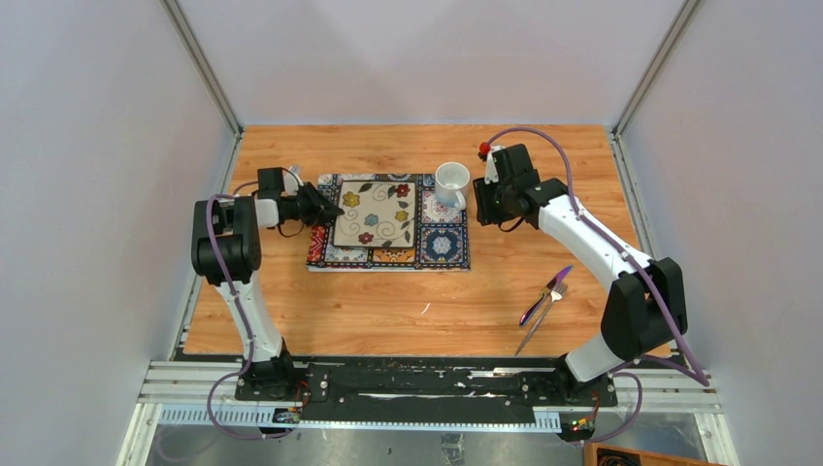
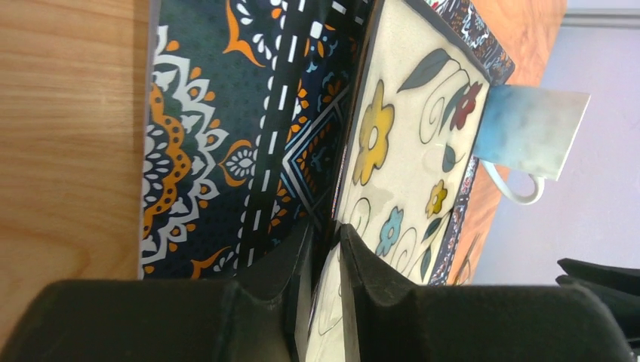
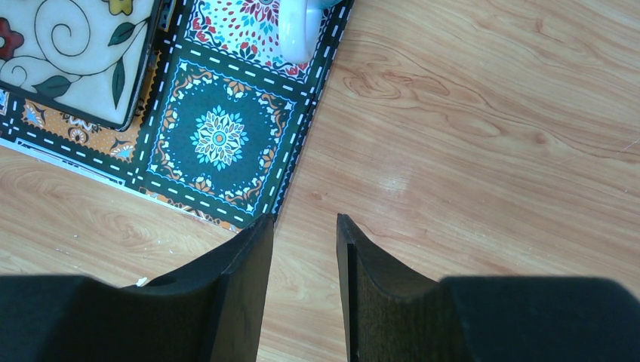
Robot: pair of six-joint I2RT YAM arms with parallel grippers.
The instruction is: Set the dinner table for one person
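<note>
A square cream plate (image 1: 377, 216) with painted flowers lies over the patterned placemat (image 1: 443, 247). My left gripper (image 1: 337, 213) is at its left edge. In the left wrist view, the left gripper's fingers (image 2: 362, 279) stand on both sides of the plate's dark rim, slightly apart; whether they press on it cannot be told. A white mug (image 1: 449, 177) stands upright at the mat's upper right corner. Right of it, my right gripper hangs open and empty beyond the mat's edge. A purple-handled knife (image 1: 557, 282) and a fork (image 1: 549, 303) lie on the table at lower right.
Bare wooden table (image 1: 388, 316) stretches in front of the mat and to its right. A tiny white scrap (image 1: 425, 308) lies in front. Walls close off the back and both sides.
</note>
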